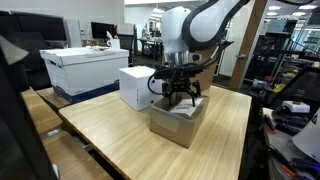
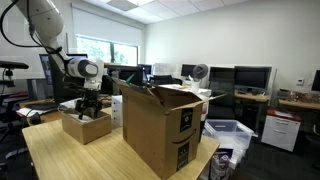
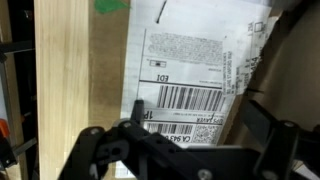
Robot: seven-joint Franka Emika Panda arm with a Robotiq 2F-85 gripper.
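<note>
A cardboard box [image 1: 172,126] without a closed lid stands on the wooden table, and a white labelled package [image 1: 188,106] shows inside it. My gripper [image 1: 182,98] is at the box's opening, over the package. In the wrist view the package [image 3: 185,75] carries printed text and barcodes and lies beneath my open gripper. Its two dark fingers stand apart at the lower edge, one on each side of the label's lower part. Whether the fingertips touch the package cannot be told. Exterior view 2 shows the gripper [image 2: 88,102] at the same box [image 2: 86,130].
A large open cardboard box [image 2: 165,135] stands farther along the table. White storage boxes [image 1: 88,72] and a smaller white box [image 1: 138,87] are behind the work area. Bare tabletop [image 1: 118,130] lies left of the small box.
</note>
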